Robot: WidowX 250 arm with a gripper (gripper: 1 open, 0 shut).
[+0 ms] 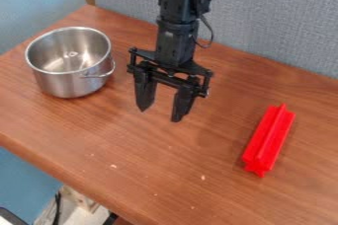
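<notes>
My black gripper (162, 102) hangs over the middle of the wooden table, its two fingers spread apart with nothing between them. To its left stands a steel pot (67, 61) with a wire handle on its near side. On the right of the table lies a long red object (270, 140), apart from the gripper.
The front and centre of the table (158, 175) are bare. A padded grey wall (278, 22) runs along the back, and a light blue surface shows at the left beyond the table's edge.
</notes>
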